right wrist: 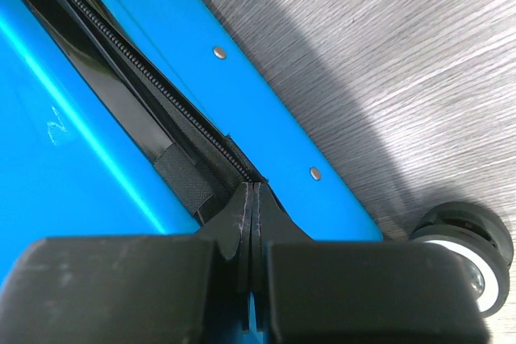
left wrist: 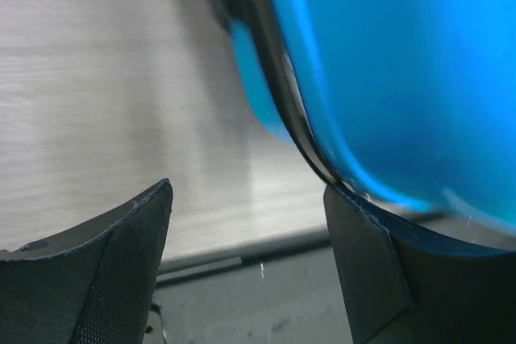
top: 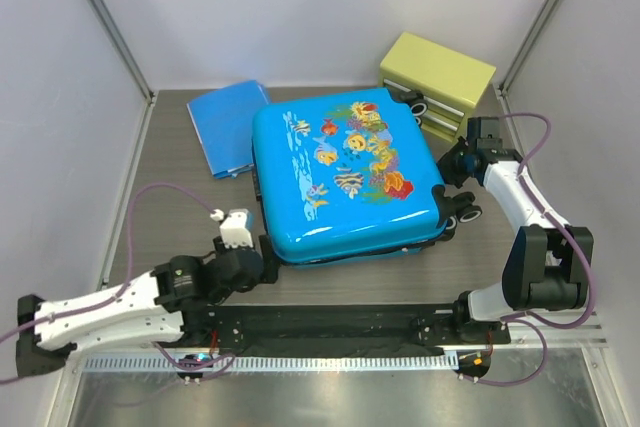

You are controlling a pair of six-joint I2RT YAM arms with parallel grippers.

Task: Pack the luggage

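A bright blue suitcase (top: 330,177) with fish decals lies closed in the middle of the table in the top view. My left gripper stands open at its front left corner, its right finger close by the dark seam and the shell's edge, with nothing seen between the fingers. At the wheeled right side, my right gripper is shut, its tips on the dark zipper strip (right wrist: 129,62) between the blue shells; whether anything thin is between them is hidden. A suitcase wheel (right wrist: 472,263) shows beside it.
A blue folder (top: 222,122) lies at the back left. A yellow drawer box (top: 440,72) stands at the back right, close to the suitcase. Bare wood (top: 160,237) is free along the left and front.
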